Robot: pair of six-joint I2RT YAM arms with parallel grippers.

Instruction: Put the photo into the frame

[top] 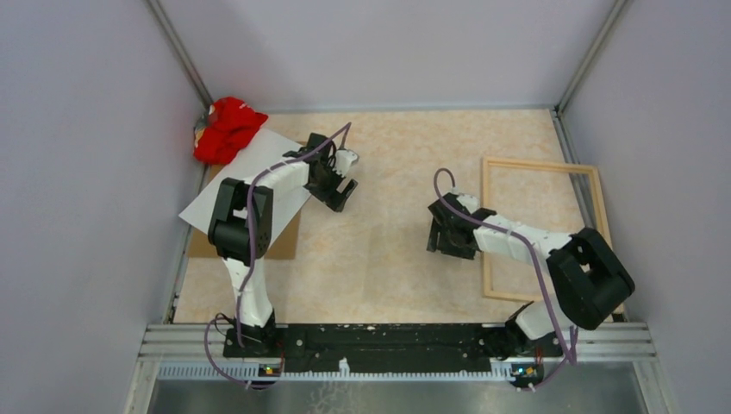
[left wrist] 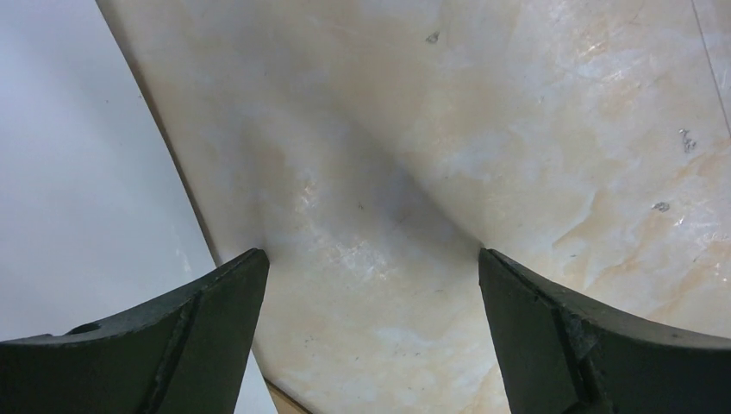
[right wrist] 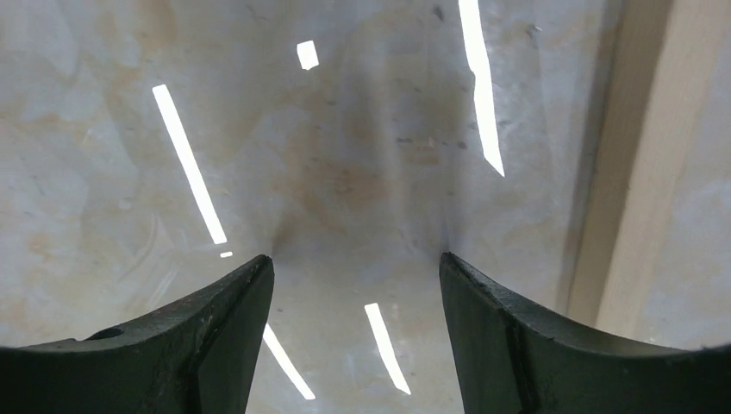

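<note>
At the left of the table a white sheet (top: 250, 168) lies tilted, partly under my left arm; whether it is the photo's back cannot be told. Just right of its edge stands my left gripper (top: 341, 195), open and empty; the left wrist view shows the sheet's edge (left wrist: 129, 207) beside its left finger. The wooden frame (top: 546, 162) lies at the right, empty inside. My right gripper (top: 444, 245) is open over a clear sheet on the table, left of the frame's near bar (right wrist: 646, 172), with nothing between its fingers. My right forearm hides part of the frame.
Under the sheet lies a brown board (top: 280, 246). A red cloth (top: 228, 129) is bunched in the back left corner. Thin white streaks (right wrist: 190, 164) show over the surface below my right gripper. A clear sheet lies in the table's middle.
</note>
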